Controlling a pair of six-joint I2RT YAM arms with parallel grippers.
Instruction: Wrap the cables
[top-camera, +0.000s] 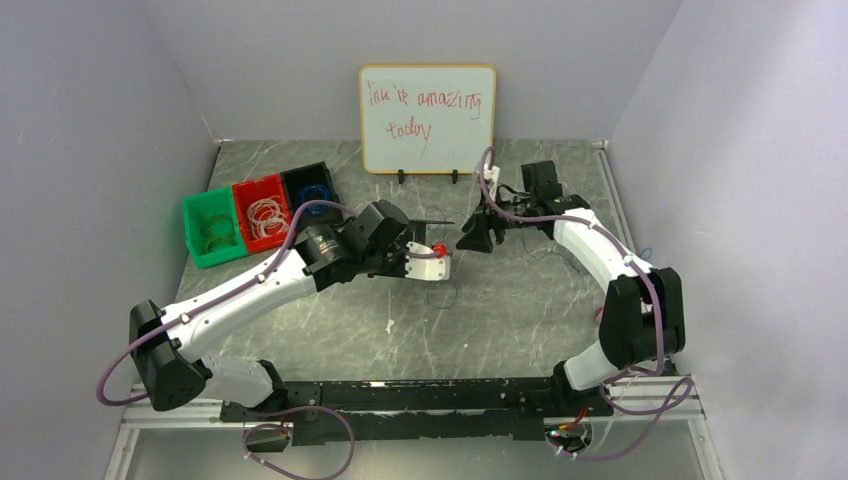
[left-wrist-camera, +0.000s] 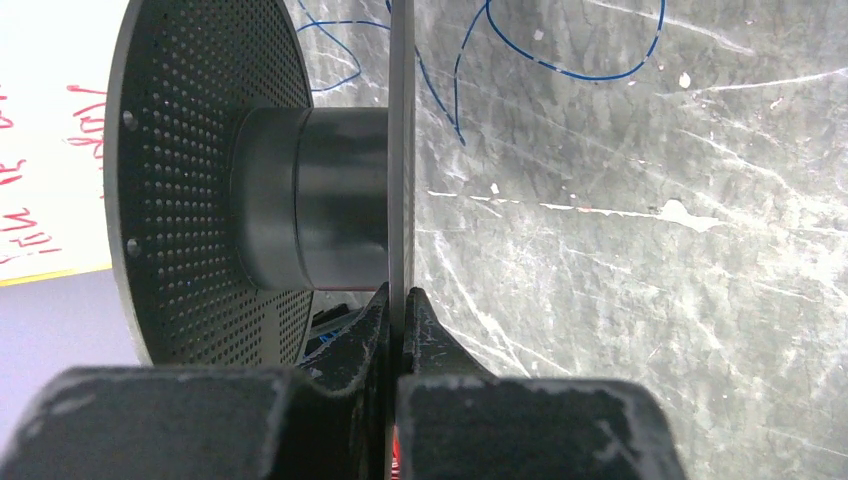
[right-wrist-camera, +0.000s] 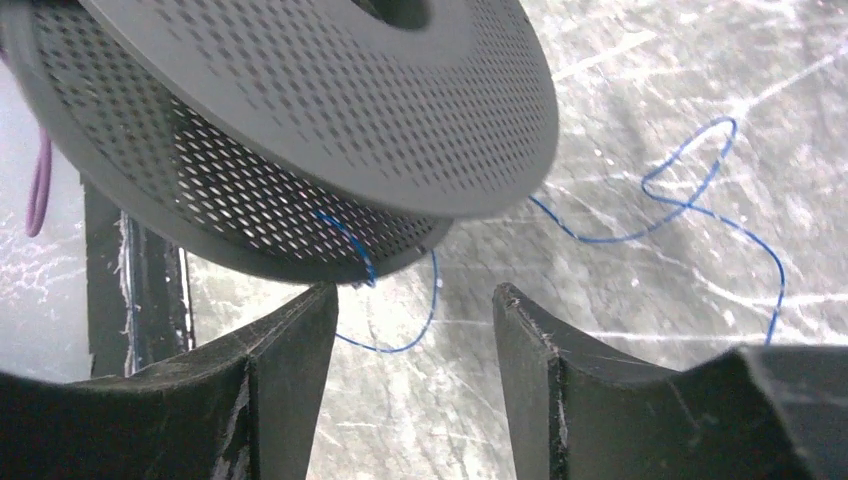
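A grey spool with two perforated discs (left-wrist-camera: 200, 170) and a smooth dark hub (left-wrist-camera: 335, 200) fills much of the left wrist view. My left gripper is shut on the edge of its nearer disc. Thin blue cable (left-wrist-camera: 590, 76) lies in loops on the table beyond; no turns show on the visible side of the hub. From the right wrist view, a short piece of blue cable (right-wrist-camera: 348, 238) shows at the spool's (right-wrist-camera: 430, 130) lower rim. My right gripper stands open below the spool, nothing held between its fingers.
Green (top-camera: 192, 232), red (top-camera: 242, 210) and black (top-camera: 292, 180) bins with coiled cables stand at the back left. A whiteboard (top-camera: 428, 155) stands at the back. Clear table (top-camera: 480, 340) lies in front of the grippers.
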